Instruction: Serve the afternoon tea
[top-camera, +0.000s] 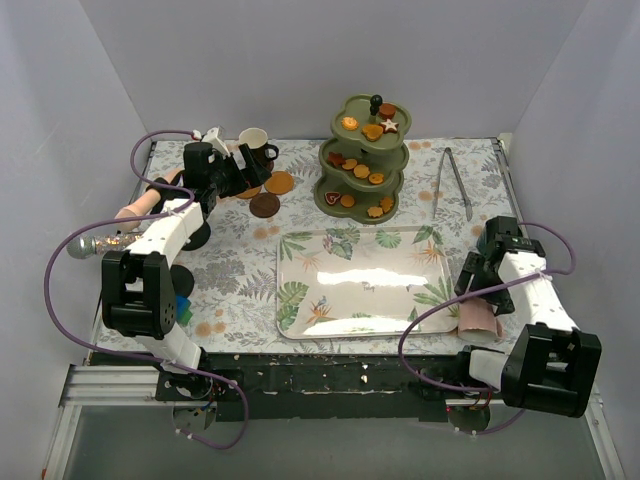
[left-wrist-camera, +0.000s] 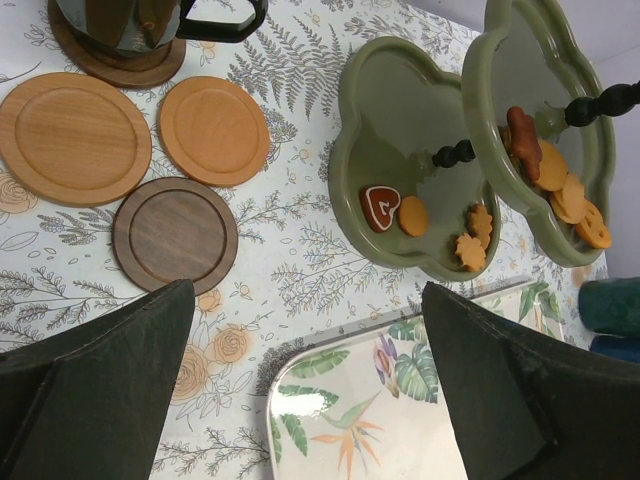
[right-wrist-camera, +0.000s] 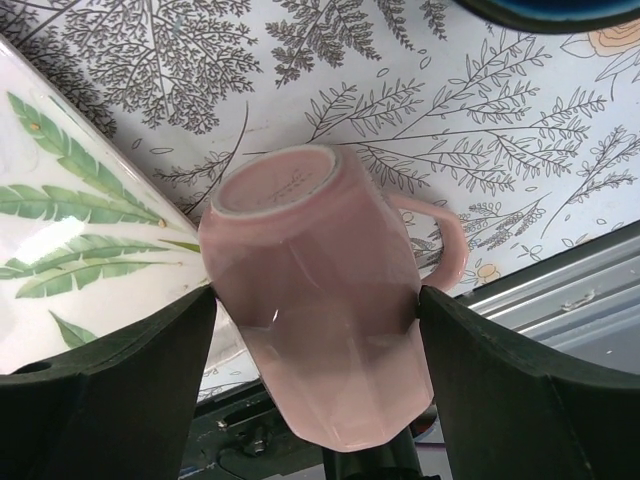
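A pink mug (right-wrist-camera: 315, 330) lies on its side beside the right edge of the leaf-patterned tray (top-camera: 360, 275), between the fingers of my right gripper, its base upward in that wrist view, handle to the right. Whether the fingers press firmly on it is unclear. My left gripper is open over the left back area, near round wooden coasters (left-wrist-camera: 175, 235) and a dark mug (left-wrist-camera: 140, 20). The green three-tier stand (top-camera: 342, 205) holds several cookies at the back.
Tongs (top-camera: 462, 185) lie at the back right. A dark blue-green cup (right-wrist-camera: 545, 10) is behind the right gripper. Other items crowd the left side, partly hidden by the left arm. Bare tablecloth lies left of the tray.
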